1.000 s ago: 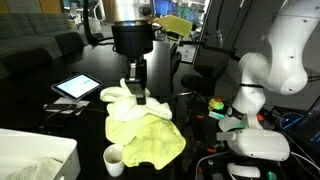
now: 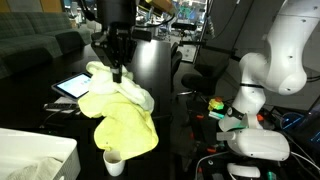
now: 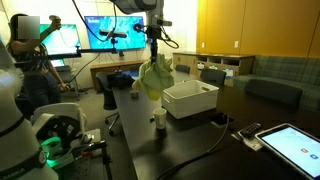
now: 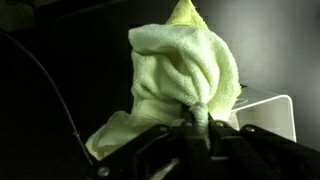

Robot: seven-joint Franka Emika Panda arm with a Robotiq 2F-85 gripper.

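A pale yellow cloth [image 2: 125, 115] hangs in folds above the table, and my gripper [image 2: 118, 78] is shut on its upper part. In the wrist view the bunched cloth [image 4: 180, 75] spreads out beyond the gripper, its top tip a stronger yellow. From the second exterior view the cloth [image 3: 157, 75] dangles above a white cup [image 3: 160, 118], its lower end close over the cup. The same cup [image 2: 114, 161] stands upright on the dark table just below and left of the cloth in the first exterior view.
A white box [image 2: 35, 150] stands at the near left, something pale inside it. A tablet [image 2: 76, 85] lies toward the back, with a dark cable [image 3: 200, 158] on the table. Much of the dark tabletop [image 3: 225, 145] is bare.
The gripper and the cloth have moved left and upward in the first exterior view. The cloth now hangs longer and nearer to the cup, which stays put.
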